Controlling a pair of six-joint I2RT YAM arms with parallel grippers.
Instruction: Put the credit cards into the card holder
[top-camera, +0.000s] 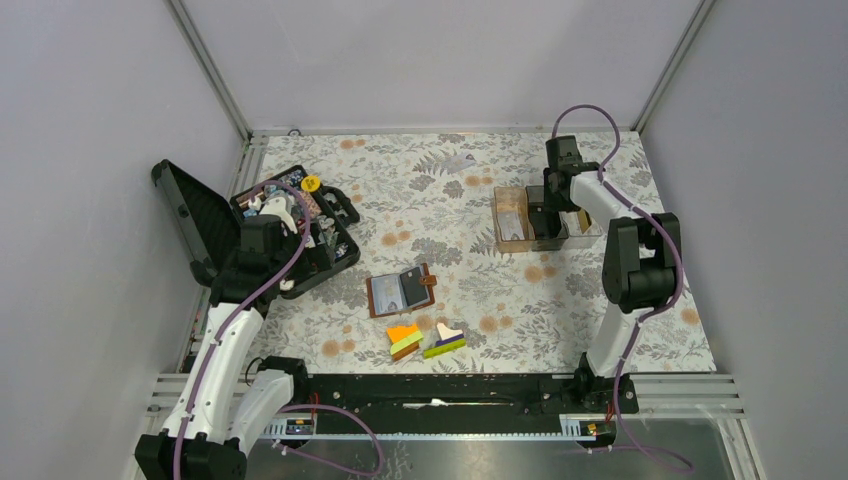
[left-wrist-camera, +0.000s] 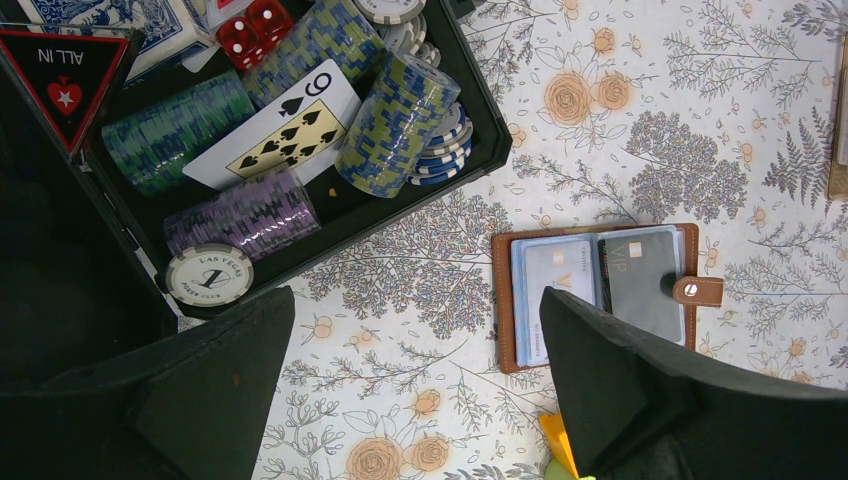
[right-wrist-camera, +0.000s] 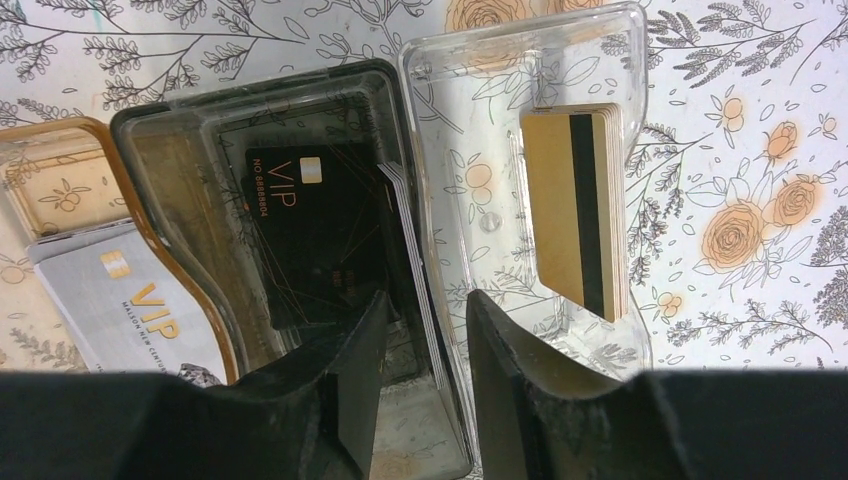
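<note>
The brown card holder (left-wrist-camera: 645, 285) lies open on the mid-left table, cards in its sleeves. At the right stand three open boxes: amber with white VIP cards (right-wrist-camera: 130, 300), dark with black VIP cards (right-wrist-camera: 310, 230), clear with gold cards (right-wrist-camera: 560, 200). My right gripper is over the dark and clear boxes, fingers part open with a narrow gap; whether a card is between them I cannot tell. My left gripper stands open above the left side of the table, nothing between its fingers.
An open poker case (left-wrist-camera: 400, 190) with chips and playing cards fills the left side. Colored pieces (top-camera: 405, 337) lie near the front edge. The middle and back of the table are largely clear.
</note>
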